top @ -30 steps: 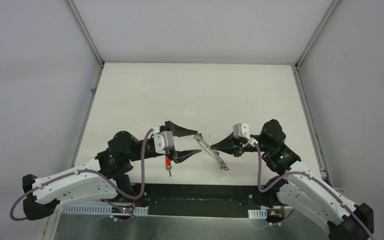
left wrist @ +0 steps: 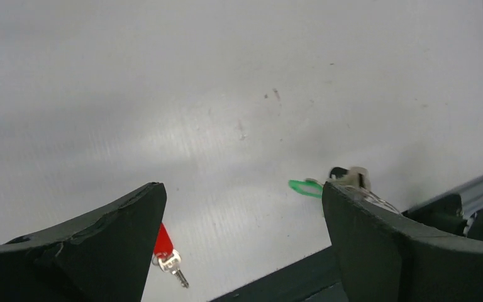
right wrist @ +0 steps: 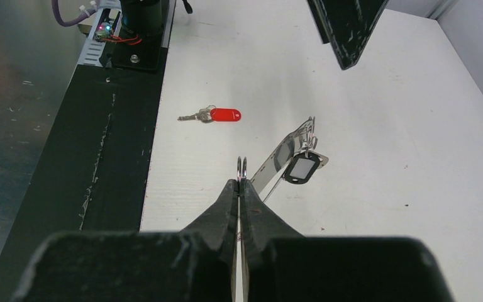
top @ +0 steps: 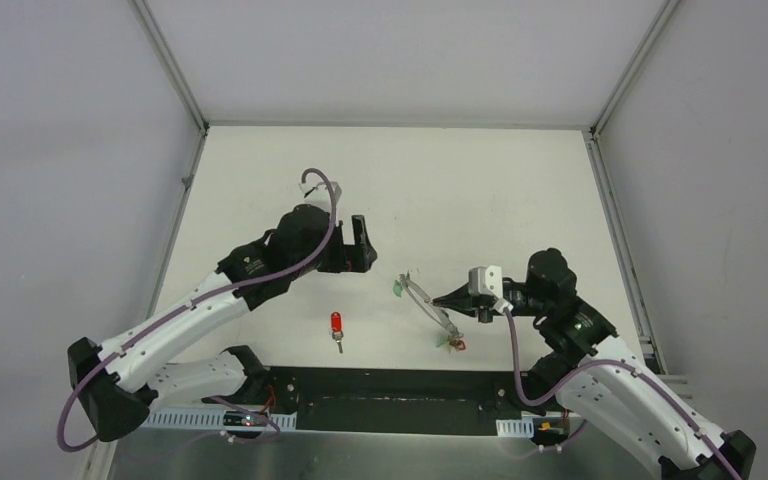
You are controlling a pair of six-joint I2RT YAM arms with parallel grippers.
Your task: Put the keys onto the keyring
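Observation:
A red-tagged key [top: 336, 325] lies on the white table near the front edge, also seen in the right wrist view [right wrist: 225, 115]. My right gripper [top: 438, 301] is shut on a long metal strip-like keyring holder [top: 428, 305] with keys and tags dangling at its ends; a black tag [right wrist: 302, 167] shows in the right wrist view. My left gripper [top: 358, 243] stands open above the table left of the metal piece, pointing down, with nothing between its fingers.
The back half of the table [top: 390, 170] is clear. A dark strip [top: 390, 400] runs along the front edge. Grey walls enclose the sides and back.
My left gripper has moved away from the metal piece toward the back and turned downward. My right gripper has shifted slightly, still at the metal piece.

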